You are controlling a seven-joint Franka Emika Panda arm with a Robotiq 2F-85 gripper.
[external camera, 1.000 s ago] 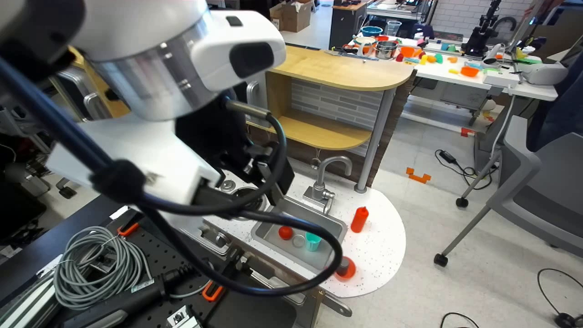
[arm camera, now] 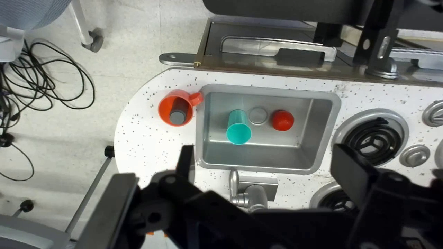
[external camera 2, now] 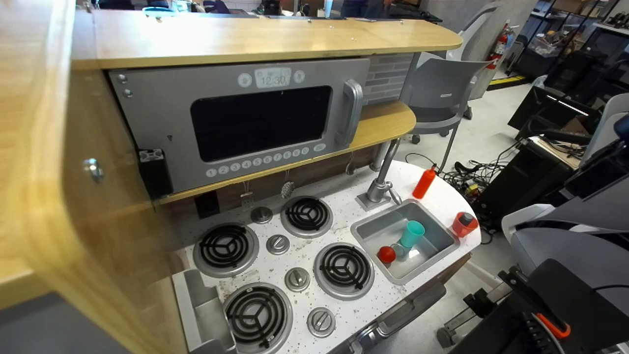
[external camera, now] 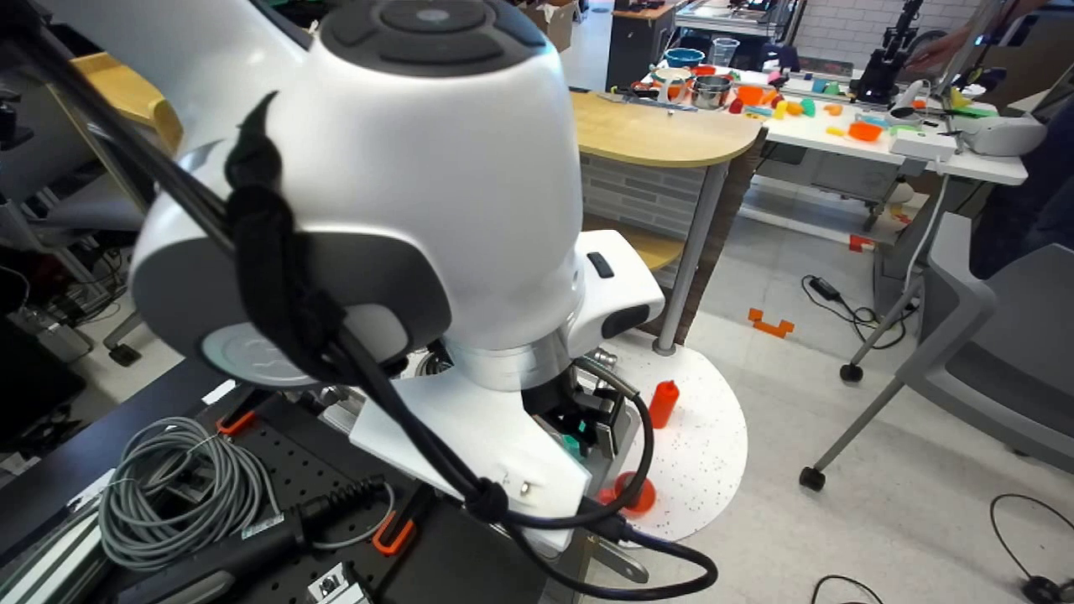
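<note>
Wide open, my gripper has nothing between its fingers in the wrist view. Beneath it is the grey sink [arm camera: 265, 161]. A teal cup [arm camera: 238, 128] leans inside the sink, beside the round drain [arm camera: 258, 116] and a red ball-like item [arm camera: 283, 120]. On the counter at the sink's outer corner stands a red mug [arm camera: 165, 108] holding a dark cylinder [arm camera: 179, 111]. Exterior view 1 shows the arm over the sink, covering most of it. A red bottle [external camera: 664, 403] stands upright on the counter; exterior view 2 shows the sink unobstructed.
A faucet [external camera 2: 385, 168] rises at the sink's back edge. Stove burners [external camera 2: 343, 271] and knobs lie beside the sink, below a microwave [external camera 2: 265, 121] on its shelf. The rounded counter end [external camera 2: 442, 194] has bare room around the bottle.
In exterior view 1 the arm has swung right and lower, with its hand now over the sink and covering the faucet and teal cup. The bottle and mug stand where they were.
</note>
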